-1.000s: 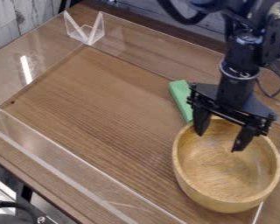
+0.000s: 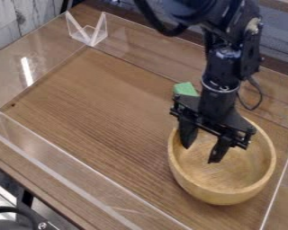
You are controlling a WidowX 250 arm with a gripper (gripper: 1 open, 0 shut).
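Observation:
My black gripper (image 2: 202,144) points down over a round tan bowl (image 2: 223,183) at the lower right, its fingertips inside or just over the bowl's back part. The fingers stand apart; whether anything sits between them I cannot tell. A green object (image 2: 184,89) lies behind the arm, mostly hidden by it.
The wooden table (image 2: 86,121) is clear across its middle and left. A clear plastic item (image 2: 89,29) stands at the back left. A wall edge runs along the back.
The gripper has moved left and down toward the viewer. The bowl has shifted slightly left, and more of the green object is now covered by the arm.

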